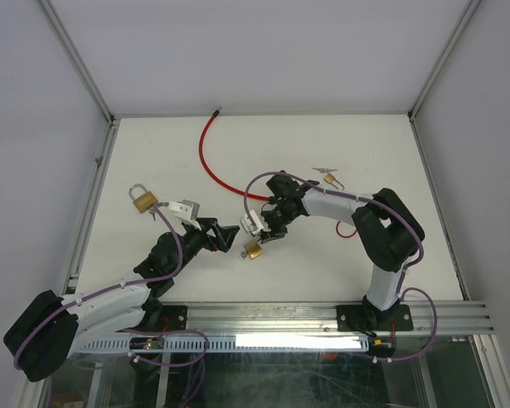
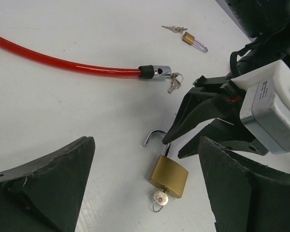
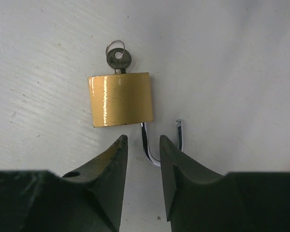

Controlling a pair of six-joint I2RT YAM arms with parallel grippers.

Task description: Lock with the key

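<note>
A brass padlock (image 1: 253, 250) lies on the white table, its shackle (image 3: 145, 142) swung open and a key (image 3: 119, 58) with a ring in its keyhole. My right gripper is low over the shackle, partly open, with the shackle's long leg between its fingertips, as the right wrist view shows. In the left wrist view that same padlock (image 2: 168, 176) lies under the right fingers. My left gripper (image 1: 229, 235) waits open just left of it, empty.
A red cable lock (image 1: 223, 184) with keys curves behind the padlock. A larger padlock (image 1: 144, 201) lies at left, a small padlock (image 2: 188, 38) and keys at back right. A thin red loop lies at right.
</note>
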